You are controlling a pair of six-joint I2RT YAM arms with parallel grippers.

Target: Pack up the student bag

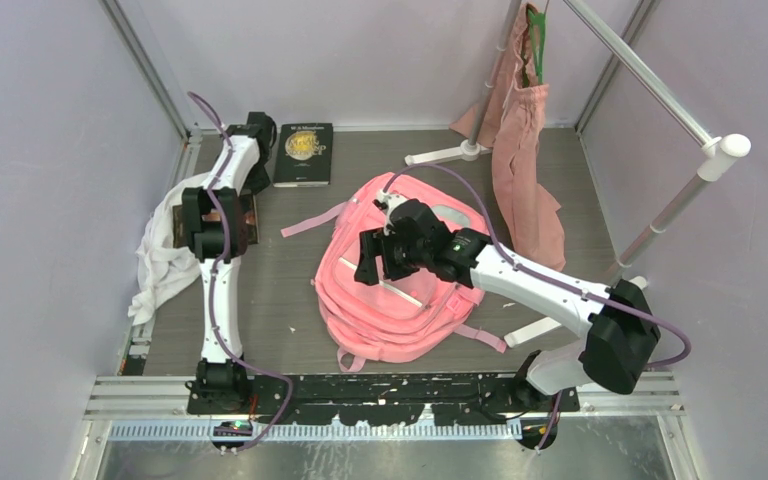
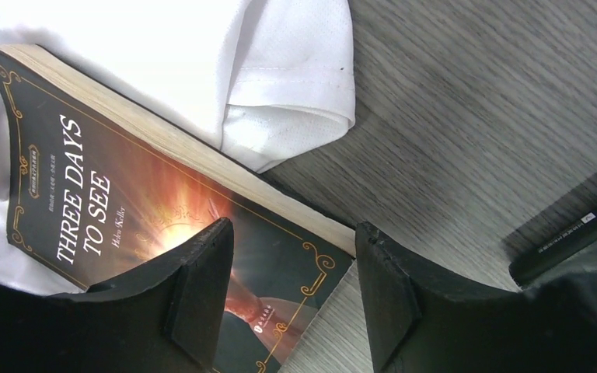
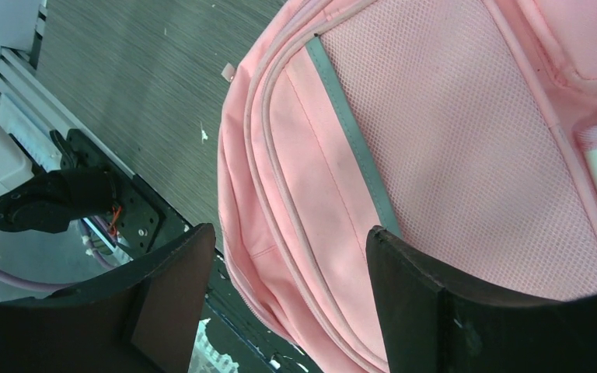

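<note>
A pink backpack [image 1: 380, 320] lies flat in the middle of the floor. My right gripper [image 1: 380, 255] hangs over it, part open, with nothing visible between its fingers. At the upper left, my left gripper is part open above the book "Three Days to See" [image 2: 124, 202], which rests on a white cloth [image 2: 288, 54]; nothing is held. From the top, this book is mostly hidden under the left arm. A dark green book with a gold emblem [image 1: 303, 162] lies by the back wall, right of the left gripper.
A pink apron-like fabric [image 1: 525, 180] hangs on a white stand [image 1: 665, 210] at the right. Bare floor [image 1: 280, 290] shows between the cloth and the backpack. Walls enclose the left, back and right.
</note>
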